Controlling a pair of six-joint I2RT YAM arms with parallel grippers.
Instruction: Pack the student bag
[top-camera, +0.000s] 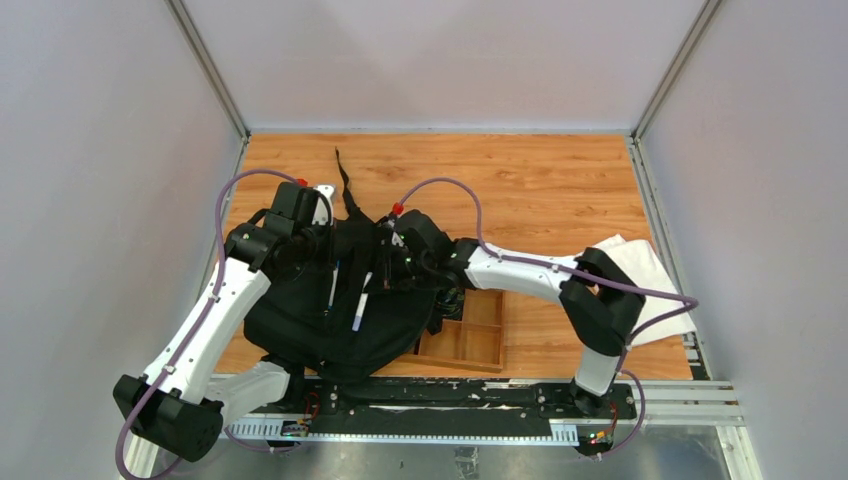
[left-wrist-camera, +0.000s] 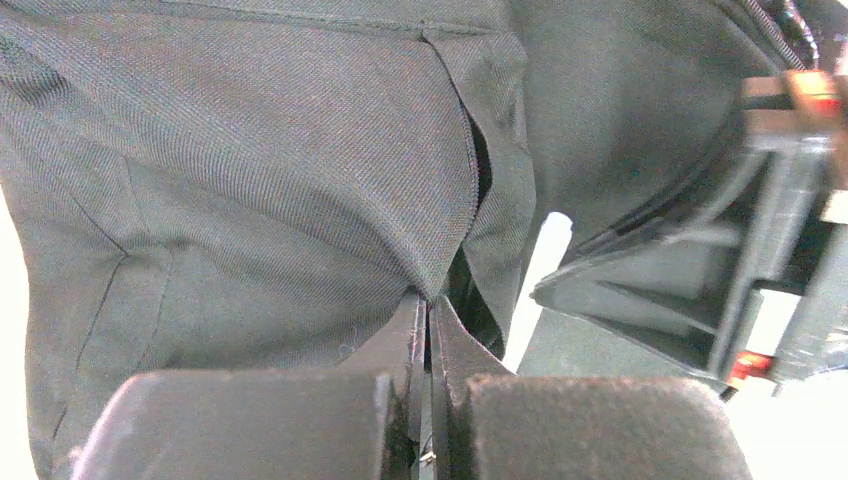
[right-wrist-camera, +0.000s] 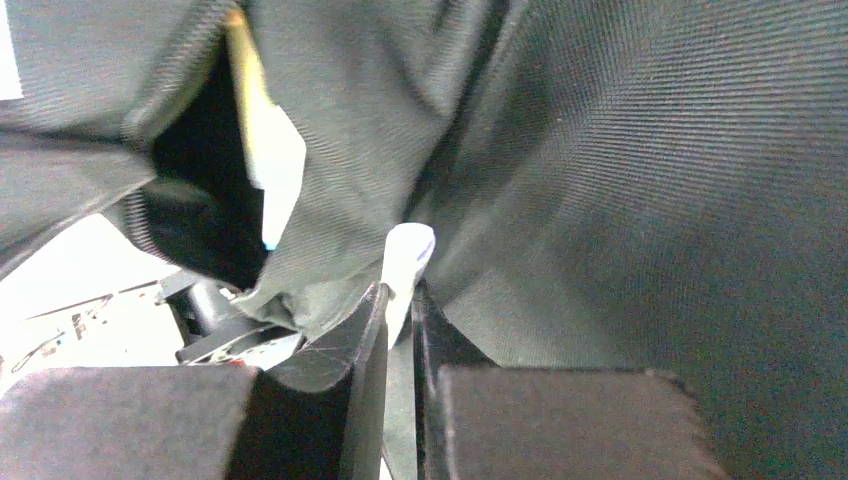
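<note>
The black bag (top-camera: 300, 325) lies open on the left of the table. My left gripper is shut, its tips pinching the edge of a pocket flap (left-wrist-camera: 350, 180) on the bag. My right gripper has a white marker (right-wrist-camera: 408, 250) between its nearly closed fingers; in the top view the marker (top-camera: 362, 305) slants over the bag fabric. Beside it the pocket mouth (right-wrist-camera: 205, 150) gapes, with a yellow-and-white item (right-wrist-camera: 262, 130) inside. A thin pen (top-camera: 333, 285) shows near the left gripper in the top view.
A wooden compartment tray (top-camera: 465, 362) stands right of the bag, partly under the right arm, with something dark at its back. A white folded cloth (top-camera: 650, 290) lies at the far right. The back of the table (top-camera: 500, 170) is clear.
</note>
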